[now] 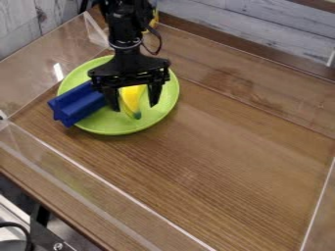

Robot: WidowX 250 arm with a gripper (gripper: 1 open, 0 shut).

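My black gripper [132, 86] hangs over a lime-green plate [157, 118], its fingers spread open on either side of a yellow banana-like object [129, 104] lying on the plate. A blue block [74, 104] rests on the plate's left side, partly over the rim, beside the gripper's left finger. Whether the fingers touch the yellow object is unclear.
The wooden table is clear to the right [242, 157] and in front of the plate. Light plank walls stand at the back and left. A dark cable lies at the lower left corner, and something yellow is behind the arm at the top.
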